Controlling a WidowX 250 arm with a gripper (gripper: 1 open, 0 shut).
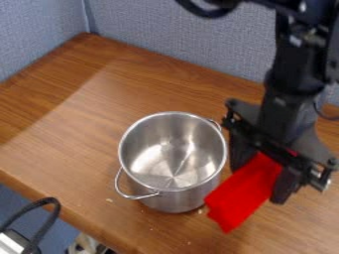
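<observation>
A steel pot [172,149] with side wire handles stands on the wooden table, center-left. Just right of it a red object [243,194] hangs tilted from my black gripper [265,169], which is shut on it. The fingertips are mostly hidden behind the arm and the red object.
The wooden table [93,99] is clear to the left and back. A grey fabric wall [199,30] runs along the back. Black cables [27,218] lie off the table at the bottom left.
</observation>
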